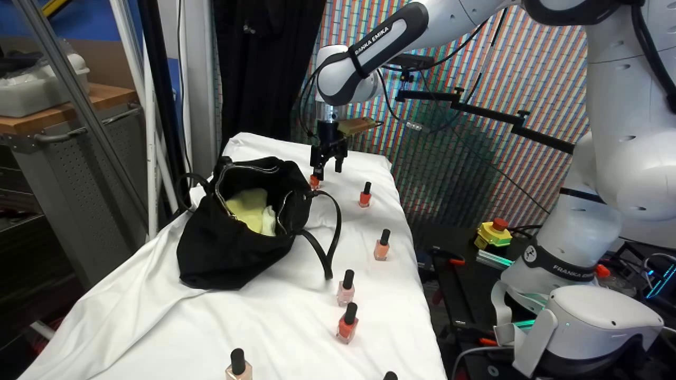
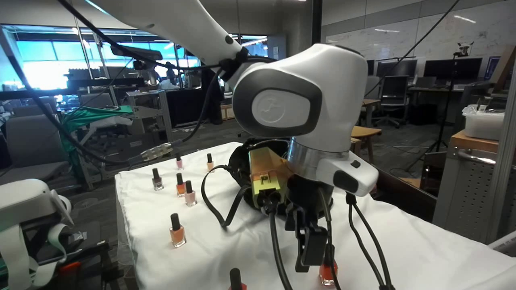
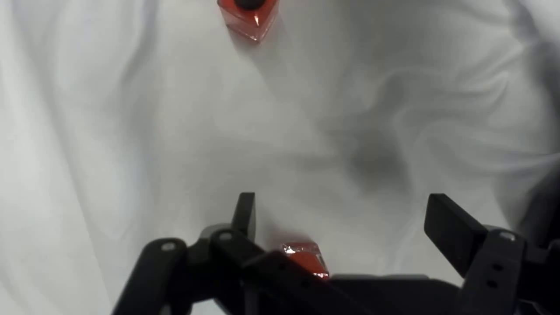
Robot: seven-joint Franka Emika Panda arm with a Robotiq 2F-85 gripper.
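My gripper (image 1: 328, 168) hangs low at the far end of the white-covered table, open, its fingers well apart in the wrist view. A red polish bottle (image 1: 314, 182) stands just under it; one finger hides its black cap in exterior view 1. From the wrist the same red bottle (image 3: 307, 258) shows at the bottom, nearer the left finger (image 3: 244, 212) and partly covered by the gripper's body. In exterior view 2 it (image 2: 327, 274) appears beside the dark fingers. A second red bottle (image 3: 249, 21) stands apart, at the top of the wrist view.
A black bag (image 1: 222, 256) gapes open with yellow cloth (image 1: 248, 206) inside; its strap (image 1: 324, 259) lies on the table. Peach (image 1: 381, 248), pink (image 1: 345, 291) and orange-red (image 1: 346, 327) bottles line the right side, with others nearer. Bare cloth separates the two far red bottles.
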